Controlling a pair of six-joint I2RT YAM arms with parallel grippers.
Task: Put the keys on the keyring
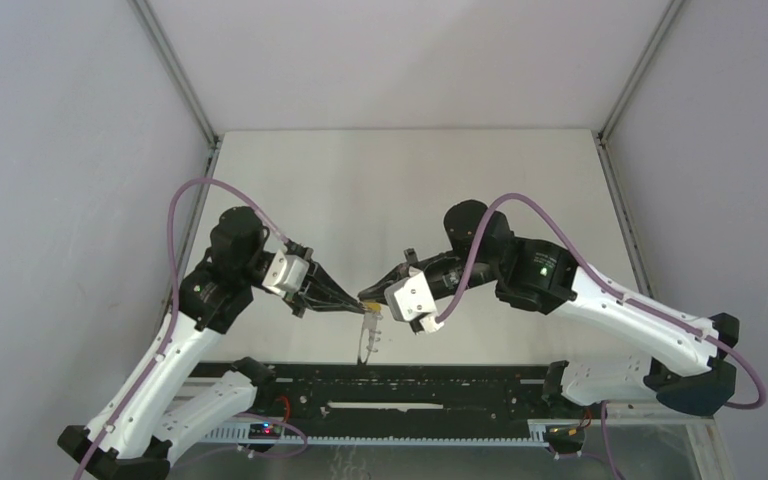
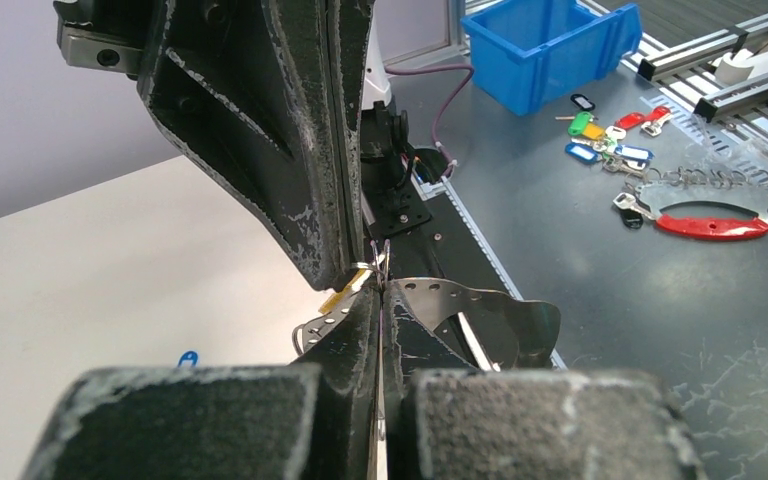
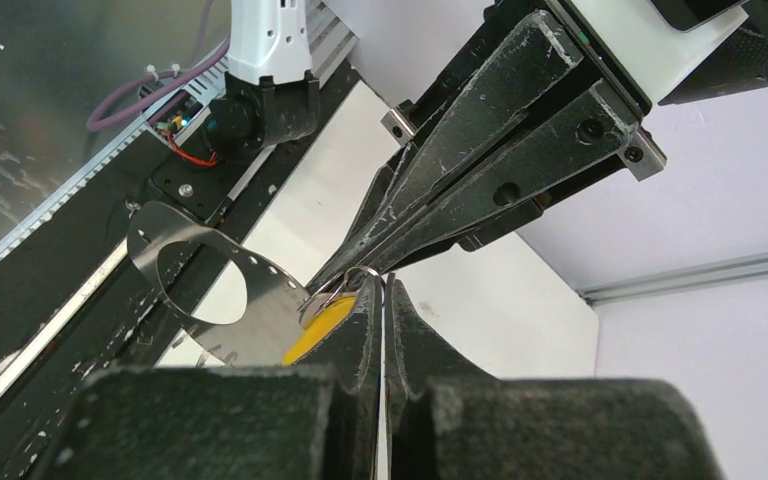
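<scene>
Between the two arms a grey metal key holder (image 1: 367, 335) with wire rings hangs below my left gripper (image 1: 363, 308), whose shut tips have thin wire (image 2: 387, 254) at them in the left wrist view. My right gripper is also shut, close against the left fingertips. A thin wire ring (image 3: 364, 268) arches to the right tips; whether they pinch it is too fine to tell. Beside them sits a yellow key tag (image 3: 322, 328), partly behind the right fingers and overlapping the holder plate (image 3: 268, 300). Its key is hidden.
On the dark floor lie several keys with coloured tags (image 2: 610, 150), a second holder with a red grip (image 2: 712, 228) and a blue bin (image 2: 545, 50). A blue tag (image 2: 189, 358) rests on the white table (image 1: 410, 180), otherwise mostly clear.
</scene>
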